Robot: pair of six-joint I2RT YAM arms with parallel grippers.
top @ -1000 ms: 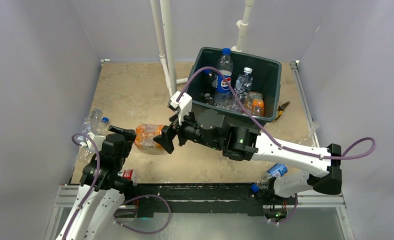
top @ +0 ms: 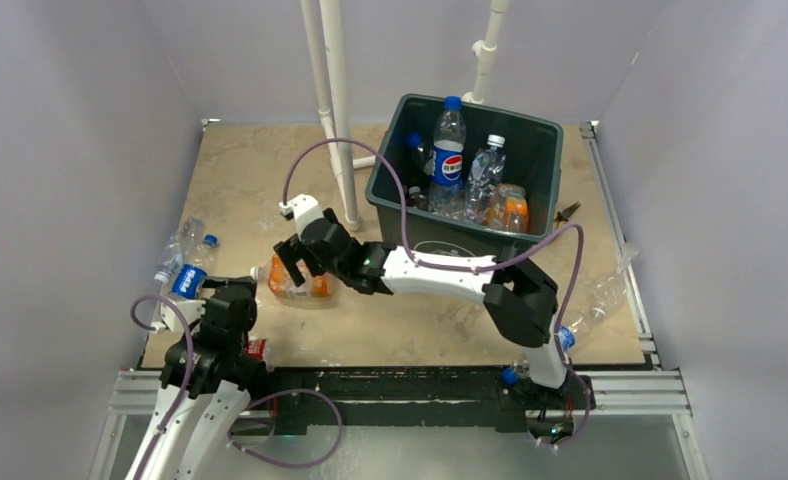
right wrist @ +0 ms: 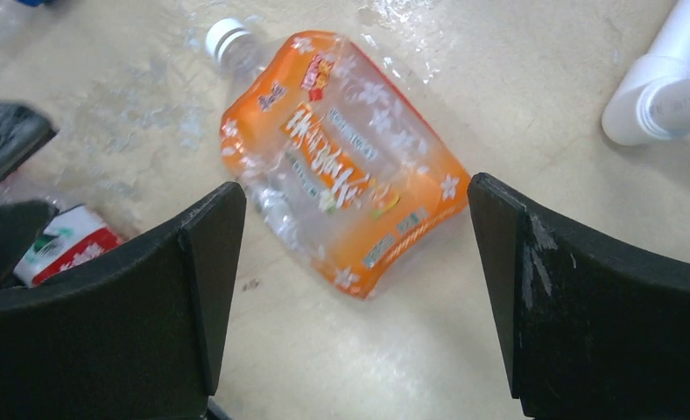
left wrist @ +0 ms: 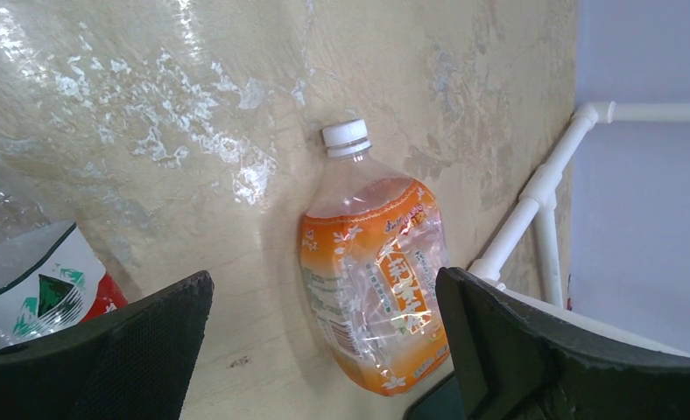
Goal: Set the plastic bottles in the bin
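Observation:
A crushed orange-labelled bottle (top: 310, 286) (left wrist: 372, 289) (right wrist: 341, 162) lies on the table. My right gripper (top: 300, 250) hangs open over it. My left gripper (top: 230, 285) is open at the left, empty, facing that bottle. Left of it are a blue-labelled bottle (top: 188, 281), a clear bottle (top: 175, 250) and a red-labelled bottle (top: 257, 349) (left wrist: 35, 289). Clear bottles (top: 605, 295) lie at the right. The green bin (top: 390, 180) at the back holds several bottles.
White pipes (top: 340, 100) stand behind the orange bottle, beside the bin. Pliers (top: 566, 215) lie right of the bin. The back left of the table is clear.
My right arm has swung left, bringing its gripper over the orange bottle. My left gripper has moved slightly toward the front left.

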